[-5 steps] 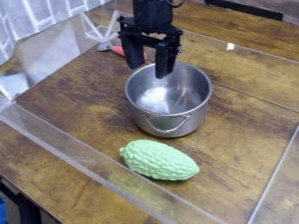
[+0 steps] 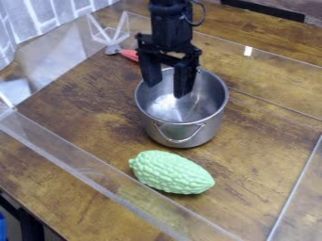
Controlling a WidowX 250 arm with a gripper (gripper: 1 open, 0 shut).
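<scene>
The black gripper [image 2: 169, 64] hangs over the back half of a steel pot [image 2: 182, 122] with a wire handle. Its two fingers reach down apart on either side, near or just inside the rim. Nothing shows between them. A pale green bumpy gourd-like vegetable [image 2: 171, 171] lies on the wooden table [image 2: 75, 104] in front of the pot.
A red-handled utensil [image 2: 128, 54] with a pale head lies behind the pot at the upper left. Clear plastic walls edge the work area. Bare table lies left and right of the pot.
The gripper went down toward the pot over the last second. The pot and vegetable look unchanged.
</scene>
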